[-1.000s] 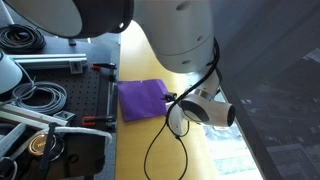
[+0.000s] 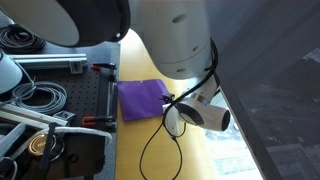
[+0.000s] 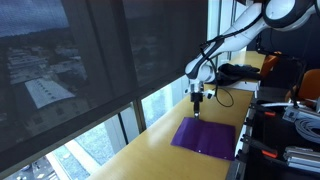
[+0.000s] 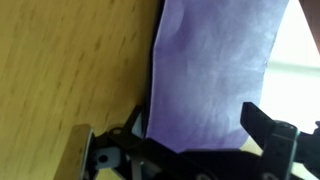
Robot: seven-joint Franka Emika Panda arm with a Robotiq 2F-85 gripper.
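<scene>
A purple folder point(image 2: 143, 99) lies flat on the wooden table, roughly square in the first exterior view. In the second exterior view my gripper point(image 3: 196, 114) points down at the folder's far edge point(image 3: 205, 137). Seen from the wrist, the folder point(image 4: 205, 65) fills the middle between my spread fingers, its left edge running up from near one fingertip point(image 4: 134, 120). My gripper is open, and nothing is gripped. Whether the fingertips touch the folder or the table cannot be made out. The arm mostly hides the gripper in the first exterior view.
Bare wooden table point(image 3: 135, 155) stretches left of the folder. A dark cart with cables and tools point(image 2: 60, 115) borders the table on one side, a window with a grey blind point(image 3: 90, 70) on the other. A black cable point(image 2: 160, 128) loops from the arm over the table.
The folder lies as before.
</scene>
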